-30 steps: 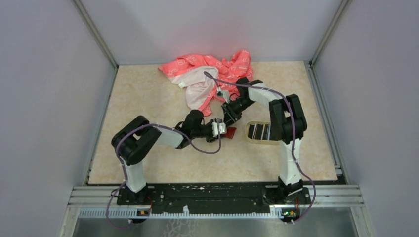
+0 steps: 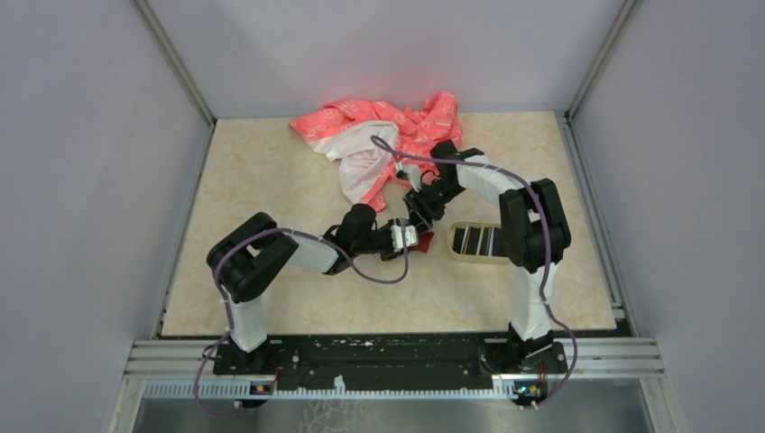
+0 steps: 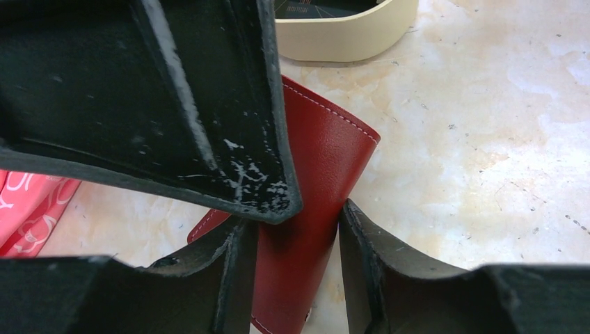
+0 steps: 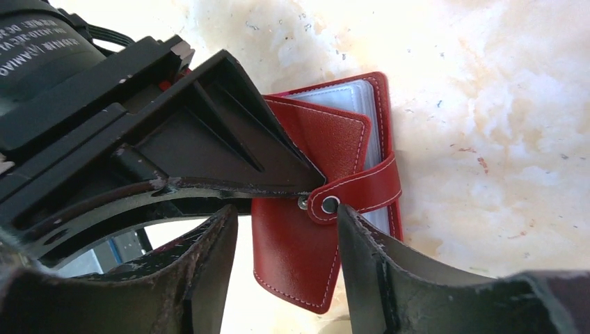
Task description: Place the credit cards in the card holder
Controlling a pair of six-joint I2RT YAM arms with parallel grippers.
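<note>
The dark red card holder (image 2: 425, 242) is near the table's middle, with clear sleeves (image 4: 373, 125) showing between its covers in the right wrist view. My left gripper is shut on the holder. A snap strap (image 4: 365, 189) crosses the holder's open edge, its metal button visible. My right gripper stands open close by, its fingers (image 4: 209, 271) near the strap; whether they touch it I cannot tell. In the top view, dark cards lie in the beige tray (image 2: 478, 261) to the right.
A crumpled pink-and-white cloth (image 2: 388, 135) covers the back middle of the table. Both arms meet closely over the holder, the left gripper's body blocking part of it. Bare tabletop (image 2: 406, 307) lies in front.
Both arms have shifted slightly to the right in the top view. The left gripper and the holder stay together, with the right gripper beside them.
</note>
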